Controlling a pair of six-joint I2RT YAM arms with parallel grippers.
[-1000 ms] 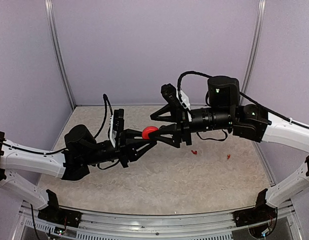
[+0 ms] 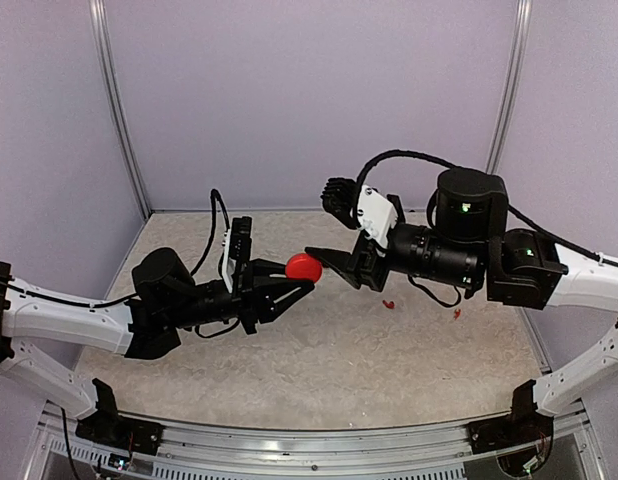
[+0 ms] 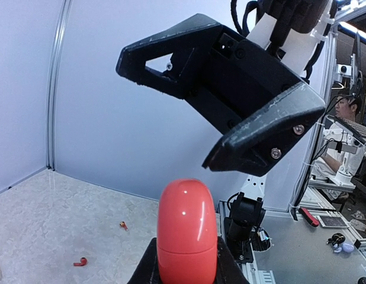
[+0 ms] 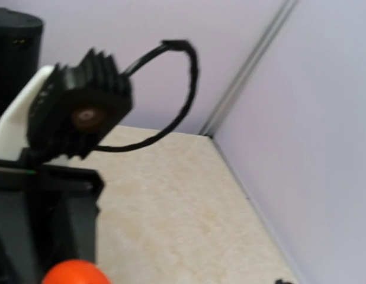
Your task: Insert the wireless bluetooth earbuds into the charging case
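Observation:
The red charging case [image 2: 303, 267] is held upright in my left gripper [image 2: 289, 282], which is shut on it; in the left wrist view the case [image 3: 186, 225] fills the lower middle, with a lid seam across it. My right gripper [image 2: 339, 270] is open just right of the case; in the left wrist view its empty fingers [image 3: 260, 130] hang above it. Two small red earbuds lie on the table, one [image 2: 388, 304] nearer the middle, the other [image 2: 457, 313] further right. In the right wrist view the case [image 4: 76, 275] shows at the bottom.
The tabletop [image 2: 289, 380] is mostly bare, bounded by pale walls and a metal rail at the front. The earbuds lie beneath and in front of the right arm. The left half behind the left arm is clear.
My right gripper has drawn back rightward from the red case, which it overlapped earlier, and has tilted. The left gripper holds the case in nearly the same place.

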